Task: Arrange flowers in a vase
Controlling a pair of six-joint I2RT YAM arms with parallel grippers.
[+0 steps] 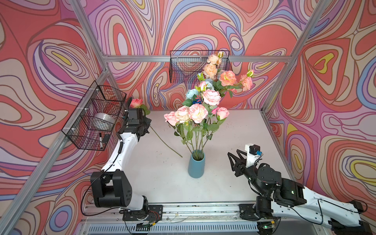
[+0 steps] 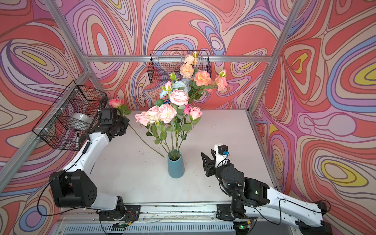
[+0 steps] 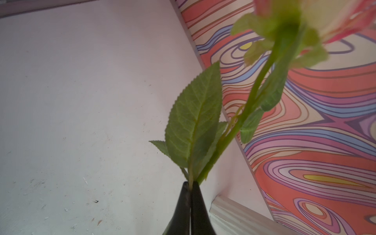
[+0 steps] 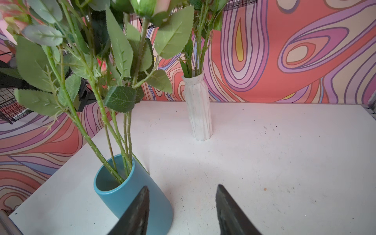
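Note:
A blue vase stands upright mid-table with several pale pink roses in it. My left gripper is shut on the thin stalk of a pink rose's leaf. That flower is raised at the table's left side, its bloom up and its bare stem slanting down toward the vase. In the right wrist view, my right gripper stands open and empty to the right of the vase, its fingers well apart.
Behind, a white ribbed vase holds more flowers, including orange ones. Wire baskets hang at the left and on the back rail. The right part of the table is clear.

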